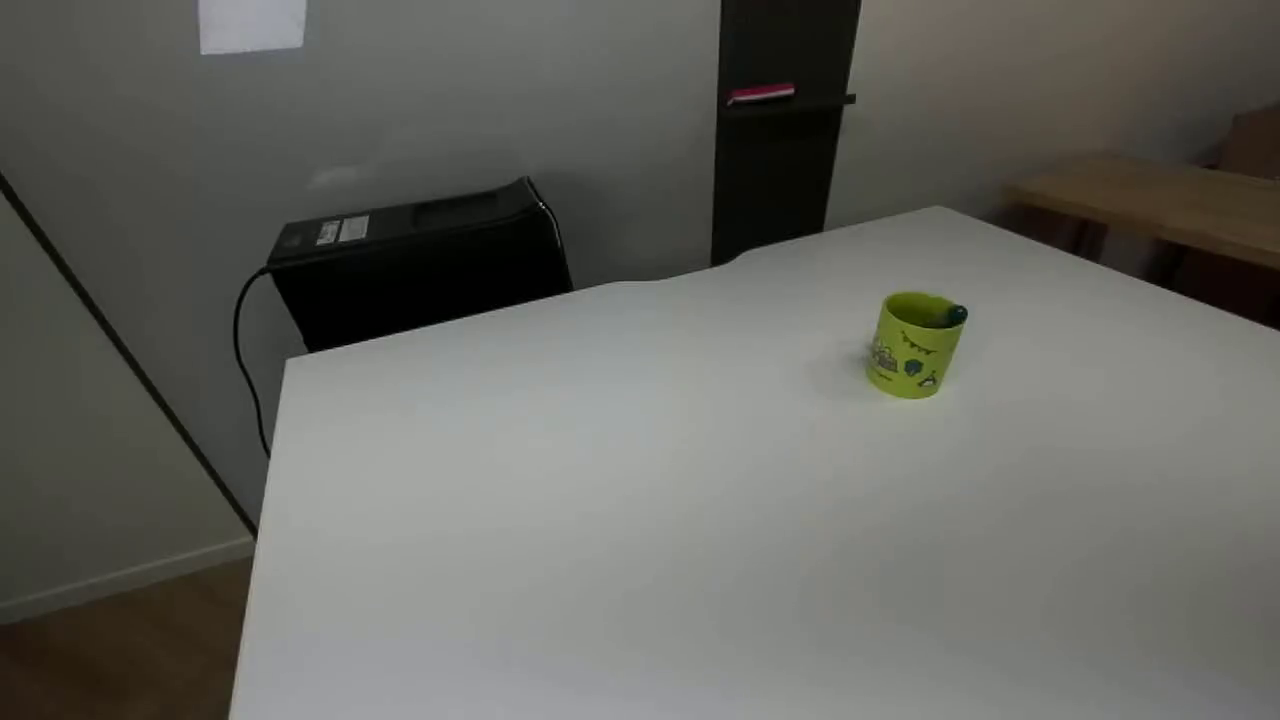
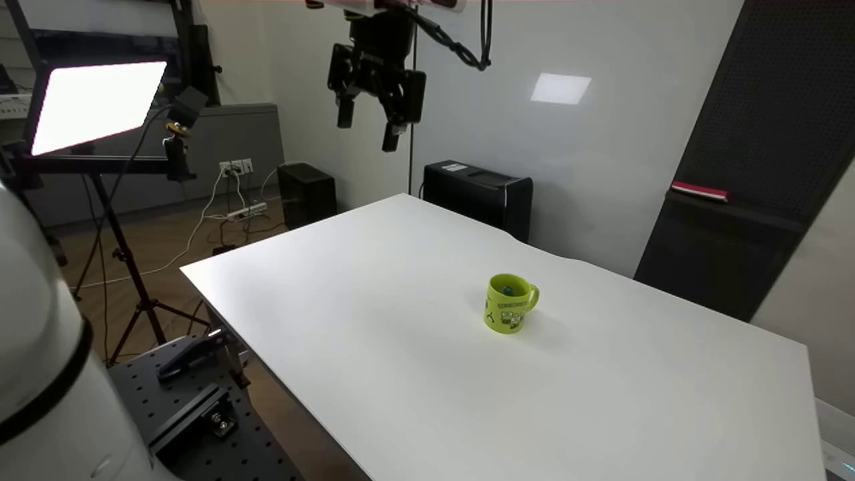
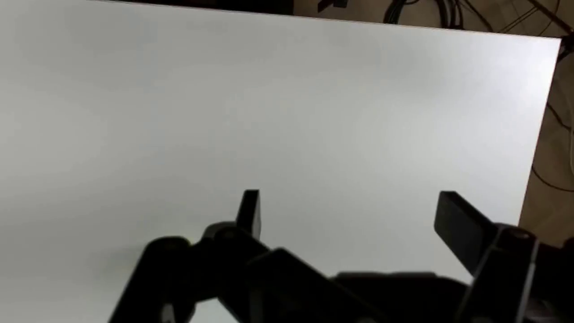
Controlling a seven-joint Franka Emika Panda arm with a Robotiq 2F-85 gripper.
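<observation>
A yellow-green mug (image 1: 908,360) with printed drawings stands upright on the white table, and a dark green object (image 1: 955,316) pokes up at its rim. In the second exterior view the handle of the mug (image 2: 506,308) points right, and the green thing shows inside. My gripper (image 2: 369,132) hangs high above the table's far left part, well away from the mug. Its fingers are spread wide in the wrist view, where the open gripper has only bare tabletop beneath it. The mug is almost wholly hidden behind the gripper there.
Apart from the mug, the white table (image 2: 353,288) is clear. Past its far edge stands a black box (image 1: 420,258) against the wall. A lit panel on a tripod (image 2: 100,104) is off to the left, and a perforated mounting plate (image 2: 192,409) adjoins the near left edge.
</observation>
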